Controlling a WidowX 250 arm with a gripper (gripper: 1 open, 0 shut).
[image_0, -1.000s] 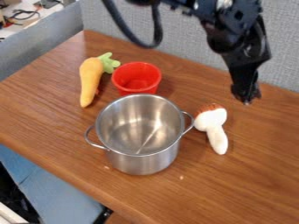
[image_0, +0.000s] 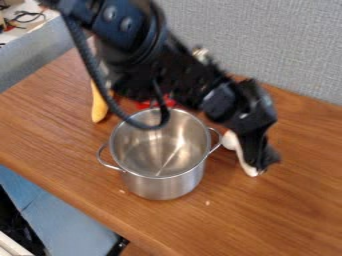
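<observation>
My gripper (image_0: 254, 150) is low at the right of the table, over the white toy (image_0: 249, 165), which it partly hides; whether it touches or holds it, I cannot tell. A steel pot (image_0: 158, 180) with two side handles stands left of it on the wooden table (image_0: 254, 225). Behind the pot, the arm mostly hides the yellow carrot-like toy (image_0: 99, 105) and a red container (image_0: 144, 103).
The front right of the table is clear. A grey wall (image_0: 281, 45) runs along the back. The table's left edge drops away to the floor, with cables at the top left.
The arm has come down and forward from the back of the table onto the white toy, now covering much of it and of the red container and yellow toy.
</observation>
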